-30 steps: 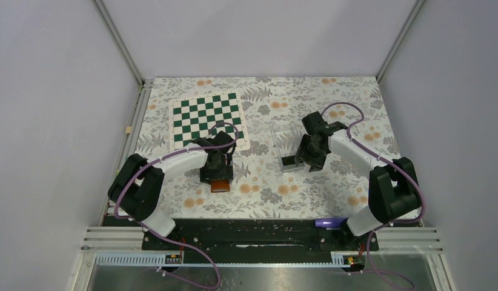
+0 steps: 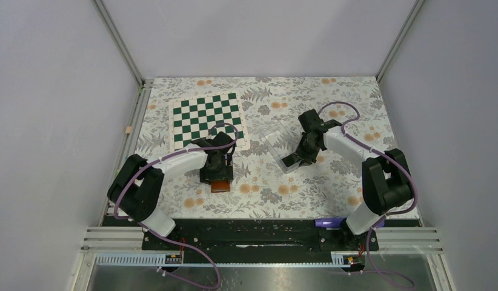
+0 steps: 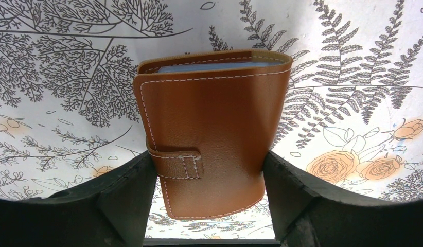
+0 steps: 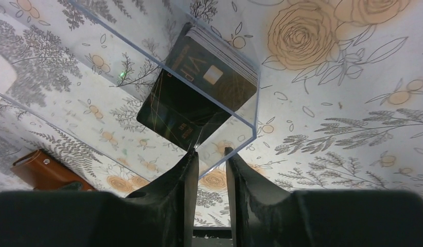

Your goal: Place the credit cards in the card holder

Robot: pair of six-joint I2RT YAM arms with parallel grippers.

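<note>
The brown leather card holder is held tilted above the floral table between my left gripper's fingers, its snap strap at the left and a clear sleeve showing at its upper edge. My left gripper grips it, fingertips at both sides. A stack of dark credit cards, one marked VIP, lies inside a clear acrylic tray at its near end. My right gripper has its fingertips slightly apart at the tray's near corner, touching or close to the wall; I cannot tell whether it holds it.
A green checkered board lies at the back left, close behind the left arm. The table is clear at the front middle and back right. A purple object lies at the front right edge.
My right gripper has shifted left and toward the tray's near end, and the tray has turned so its far end leans further left. The left arm looks unchanged.
</note>
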